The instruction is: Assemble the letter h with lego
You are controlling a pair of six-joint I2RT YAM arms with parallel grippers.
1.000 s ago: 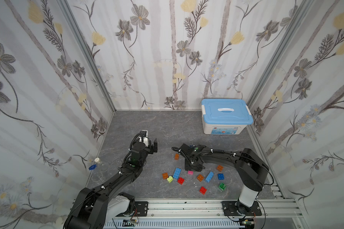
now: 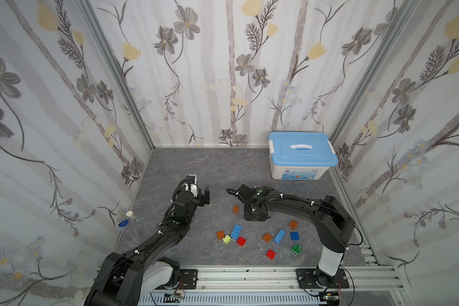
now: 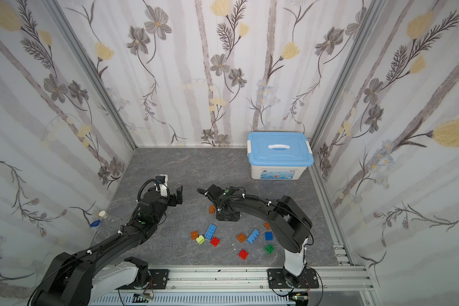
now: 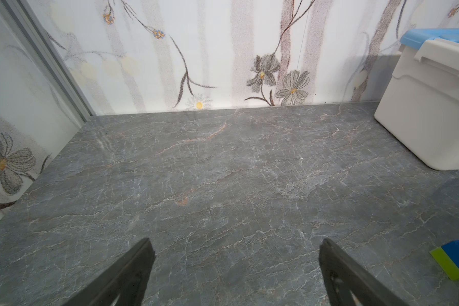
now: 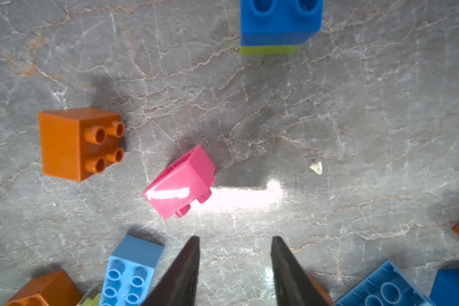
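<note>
My right gripper hangs over the middle of the bricks, its fingers apart with nothing between them. In the right wrist view, a pink brick (image 5: 178, 186) lies on its side ahead of the fingertips, an orange brick (image 5: 61, 142) to its left, and a blue brick (image 5: 280, 23) on a lime piece stands farther forward. Light blue bricks (image 2: 235, 231), red bricks (image 2: 270, 254), a lime brick (image 2: 227, 239) and a green brick (image 2: 296, 249) lie nearer the front. My left gripper stands open over bare table at the left, nothing between its fingers.
A lidded storage box (image 2: 301, 158) stands at the back right. The back left of the table (image 2: 199, 163) is clear. Small blue and white items (image 2: 126, 220) are seen at the far left edge.
My right gripper has moved back, away from the front of the table, and now covers the pink brick in the top left view. The left arm has not moved.
</note>
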